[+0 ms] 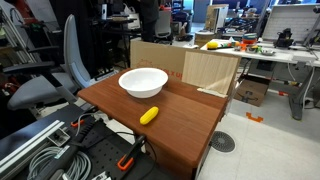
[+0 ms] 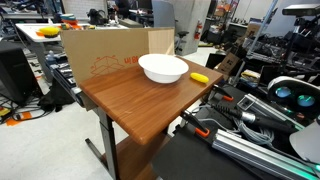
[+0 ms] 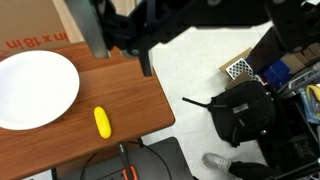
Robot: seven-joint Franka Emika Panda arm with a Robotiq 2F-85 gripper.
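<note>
A white bowl (image 1: 143, 82) sits on the brown wooden table (image 1: 188, 122), and its inside looks empty. Near the table edge on the robot's side lies a small elongated yellow object (image 1: 149, 116), apart from the bowl. From the wrist view, the bowl (image 3: 38, 88) is at the left and the yellow object (image 3: 102, 122) is below centre. My gripper is open at the top of that view, above the table, with nothing visible between its fingers. In exterior view 2, the yellow object (image 2: 199, 77) rests to the right of the bowl (image 2: 163, 68).
Cardboard panels (image 2: 120, 52) stand along the table's far side. A black surface with cables (image 1: 85, 150) adjoins the near side. Bare tabletop (image 2: 130, 103) extends on the bowl's side away from the yellow object. A black backpack (image 3: 243, 110) lies on the floor.
</note>
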